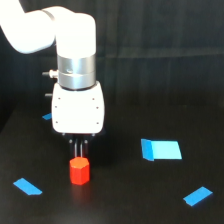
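Observation:
A small red hexagonal block (79,172) stands on the dark table, left of the middle and toward the front. The white arm reaches down from the upper left, and its gripper (78,150) points down right above and behind the block in this view. Its dark fingers are drawn close together, with a small gap showing between them. The block covers the lowest part of the fingertips, so I cannot tell whether they touch or grip it.
A light blue square (166,150) with a darker blue strip (147,150) lies to the right. Blue tape marks lie at front left (27,187), front right (198,196) and back left (47,116). Bare table lies between the block and the light blue square.

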